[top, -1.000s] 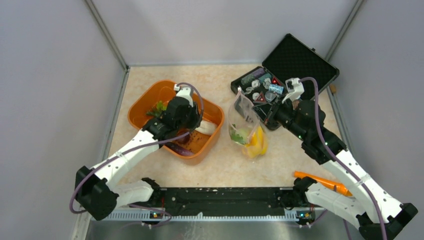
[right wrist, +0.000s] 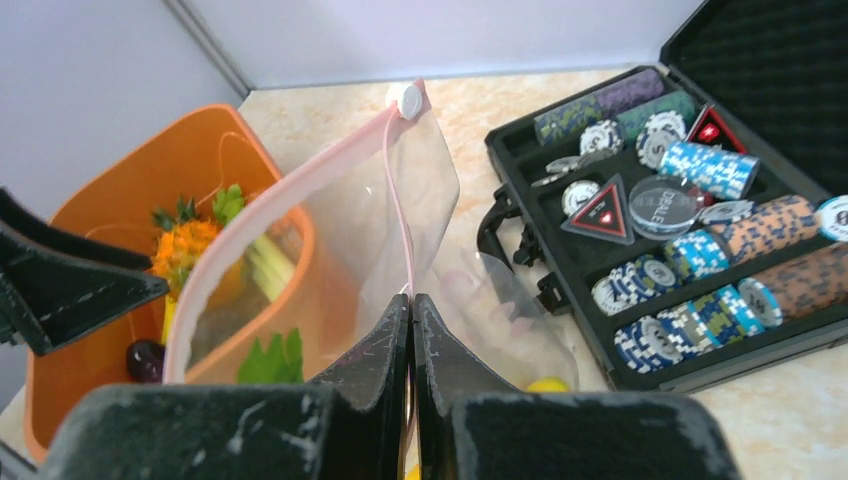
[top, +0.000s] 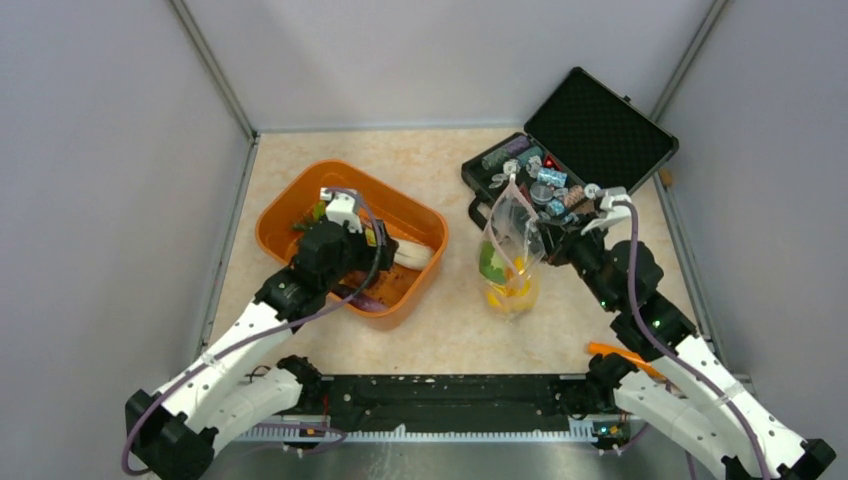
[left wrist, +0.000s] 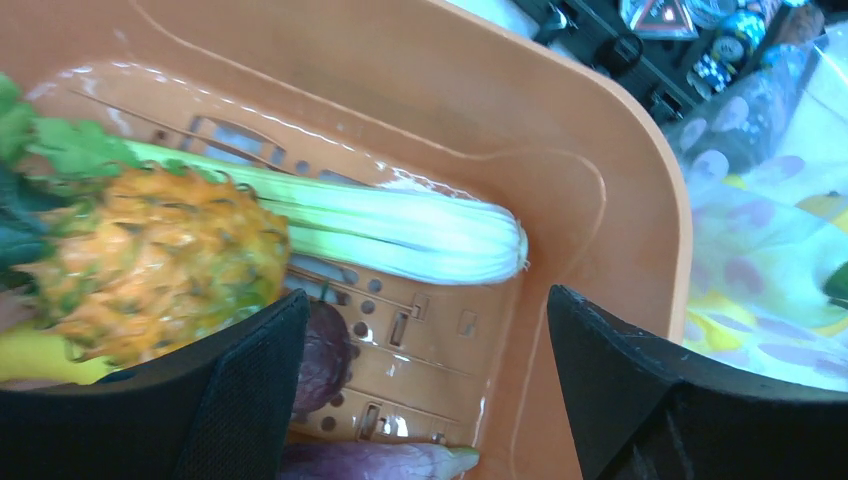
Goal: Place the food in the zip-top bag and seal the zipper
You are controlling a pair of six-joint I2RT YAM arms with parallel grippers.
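The clear zip bag (top: 517, 225) stands on the table with yellow and green food in its bottom; its pink-edged mouth gapes. My right gripper is shut on the bag's thin rim at the right side of the mouth. Over the orange tub (top: 290, 193), my left gripper is open with nothing between its fingers. Below it in the left wrist view lie white-green celery (left wrist: 420, 232), a pineapple (left wrist: 165, 260), a dark round vegetable (left wrist: 325, 358) and a purple eggplant (left wrist: 375, 461).
Behind the bag, an open black case (top: 490, 165) holds poker chips, with its lid (top: 600, 130) raised. An orange tube (top: 628, 356) lies at the front right, by the right arm. The table's front middle (top: 440, 340) is bare.
The bag's mouth has shifted right, and its rim is now at the right gripper's fingertips. The left gripper has moved slightly left and towards the front, over the tub.
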